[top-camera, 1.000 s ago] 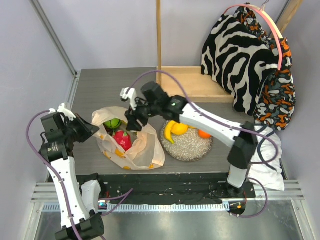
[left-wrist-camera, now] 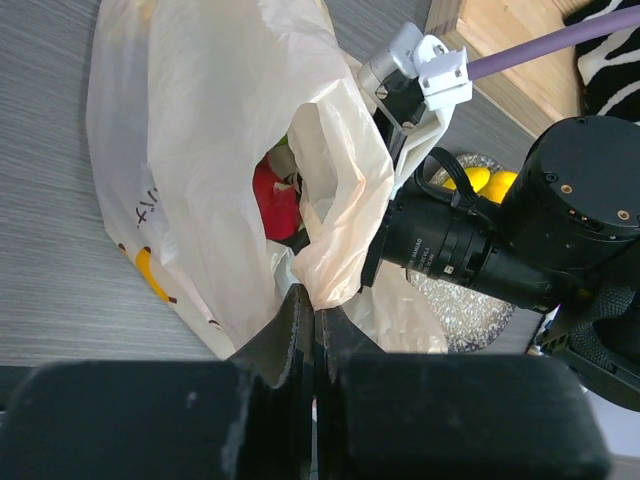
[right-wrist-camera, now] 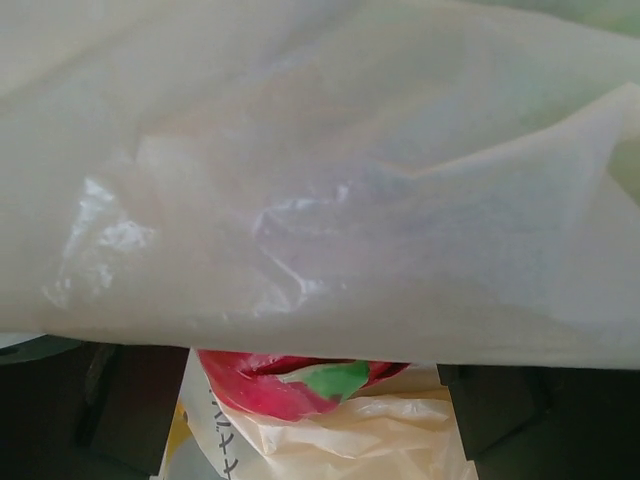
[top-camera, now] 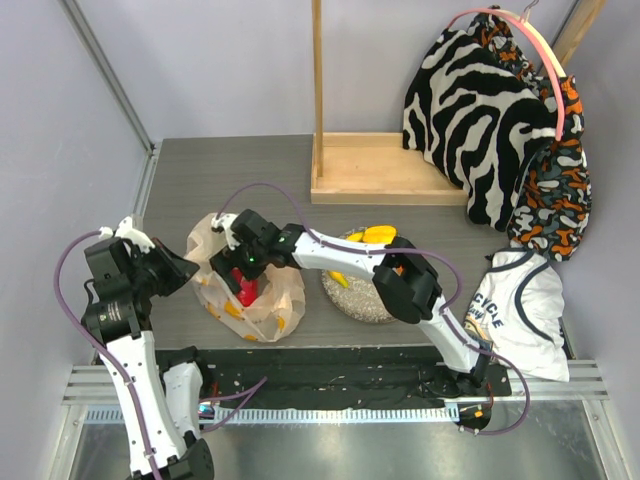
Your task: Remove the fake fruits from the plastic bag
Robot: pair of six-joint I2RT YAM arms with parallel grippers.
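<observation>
The pale plastic bag [top-camera: 270, 315] lies on the grey table, its mouth facing up. Inside it is a red fruit with green leaves [right-wrist-camera: 290, 388], also visible through the opening as a red patch [left-wrist-camera: 275, 200]. My right gripper [top-camera: 232, 272] reaches into the bag, open, its fingers [right-wrist-camera: 125, 410] on either side of the red fruit, with bag film across most of the right wrist view. At the bag's left rim my left gripper is shut, a gathered edge of film running to its fingertips. The green fruit is mostly hidden.
A speckled round tray [top-camera: 360, 302] right of the bag holds yellow fruits [top-camera: 380, 234] and an orange one, partly under my right arm. A wooden stand [top-camera: 380, 170] and hanging zebra-print bag [top-camera: 460, 110] stand behind; a white shirt [top-camera: 520, 310] lies at right.
My right gripper has moved left and down from above the bag's right side into its opening, covering the green fruit. The bag's right side has drawn inward. The left arm has barely moved.
</observation>
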